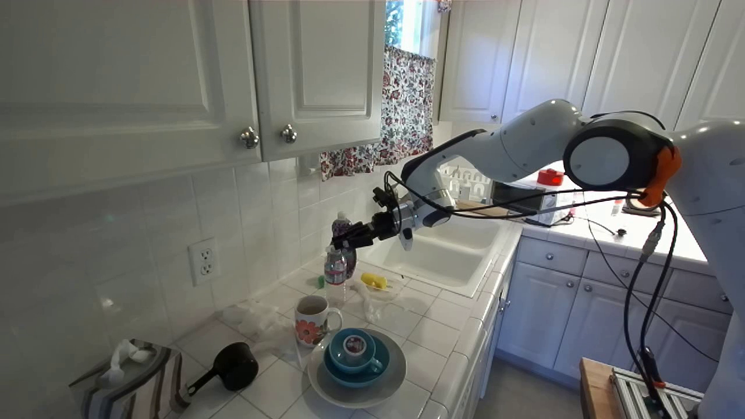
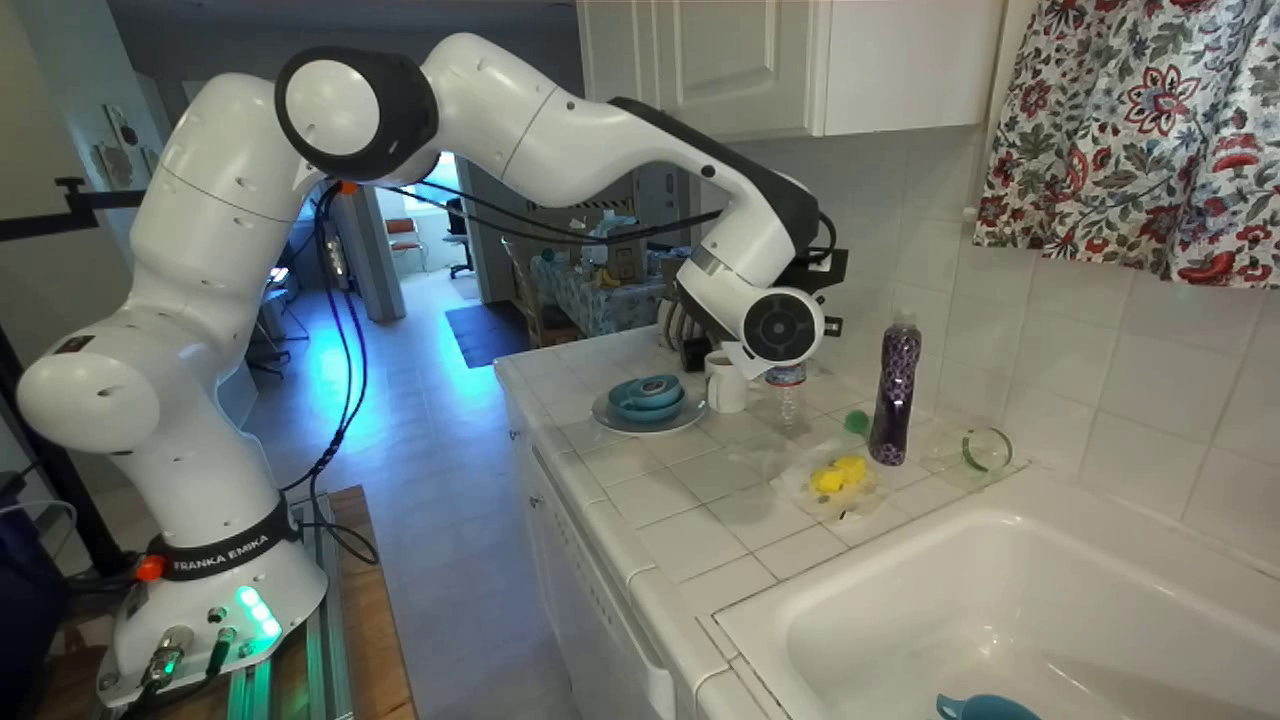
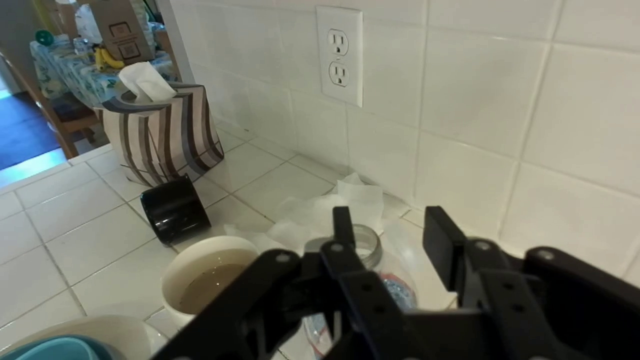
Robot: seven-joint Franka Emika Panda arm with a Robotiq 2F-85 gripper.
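Note:
My gripper has its two fingers apart, with a clear gap between them in the wrist view. Below that gap shows the uncapped mouth of a clear plastic bottle (image 3: 399, 290); its body is partly covered by the fingers. From exterior view 1, the gripper (image 1: 338, 241) is right over the top of the upright bottle (image 1: 335, 267). Whether a finger touches the bottle cannot be told. Beside the bottle is a flowered white mug (image 1: 308, 331), which holds brownish liquid in the wrist view. A green cap (image 2: 857, 421) lies on the counter.
Teal dishes (image 1: 354, 352) sit stacked on a grey plate (image 1: 325, 391). A purple bottle (image 2: 896, 390) stands near the wall, with a yellow item (image 2: 839, 475) close by. A black pot (image 1: 236, 366) and striped tissue box (image 1: 150, 386) are farther along. The sink (image 2: 912, 600) adjoins the counter.

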